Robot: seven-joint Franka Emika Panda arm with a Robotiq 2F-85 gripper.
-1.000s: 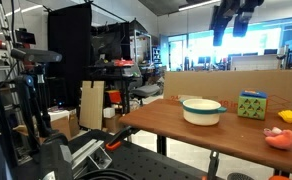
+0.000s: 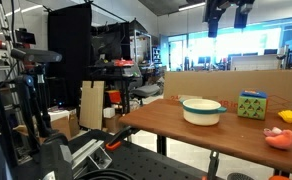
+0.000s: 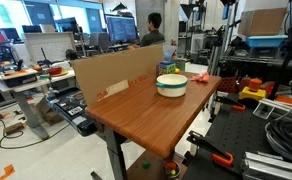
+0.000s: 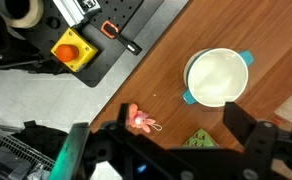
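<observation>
My gripper (image 2: 227, 18) hangs high above the table, fingers wide apart and nothing between its fingers. The white bowl (image 2: 201, 117) with a teal rim rests on the wooden table, below the gripper and a little to its left in exterior view 1. Seen from the wrist, the bowl (image 4: 218, 78) is empty, with teal handles at its sides. A pinkish-red toy (image 2: 280, 138) lies near the table's right edge. Behind it stands a green box (image 2: 252, 106) with a blue top. Something small and yellow (image 2: 289, 117) is at the right.
A cardboard panel (image 3: 126, 75) stands along one side of the table (image 3: 151, 112). Much of the tabletop on the near side of the bowl in exterior view 2 is bare. An orange-and-yellow button box (image 4: 74, 48) sits off the table.
My gripper has risen in exterior view 1, its fingers staying apart. The bowl, the toy and the green box have kept their places.
</observation>
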